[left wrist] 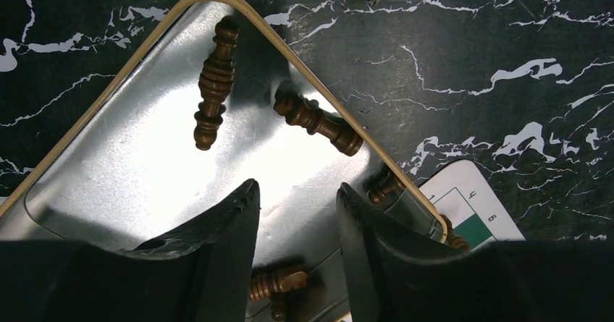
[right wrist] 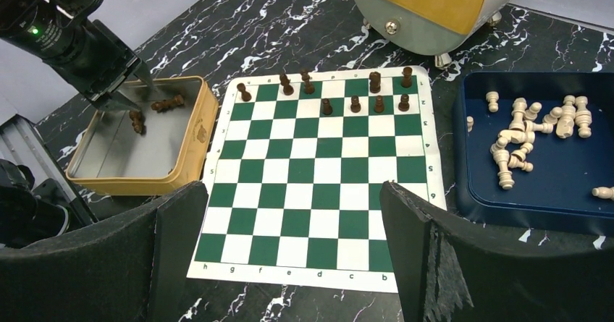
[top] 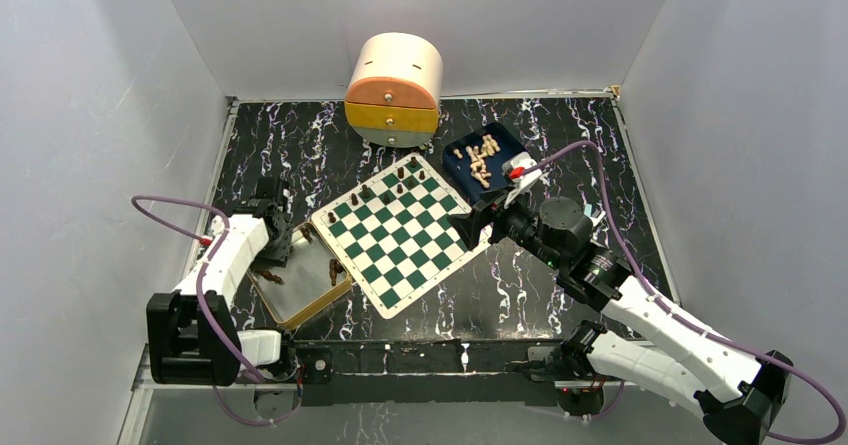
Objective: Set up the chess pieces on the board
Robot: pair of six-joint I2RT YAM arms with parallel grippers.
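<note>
My left gripper hangs open over the metal-floored tan tray [top: 300, 295], where dark pieces lie on their sides: a long piece [left wrist: 216, 83] and a shorter one [left wrist: 318, 125] beside it, with others near the fingertips and the rim. The chessboard [right wrist: 311, 177] has dark pieces [right wrist: 379, 103] standing on its far two rows. My right gripper is open at the board's near side, nothing between its fingers. Light pieces [right wrist: 518, 141] lie jumbled in the blue tray [right wrist: 536, 199] right of the board.
A drawer box [top: 393, 85] with coloured drawers stands at the back, behind the board. Grey walls bound the table at left, back and right. Bare marble [top: 420, 325] runs along the front of the board.
</note>
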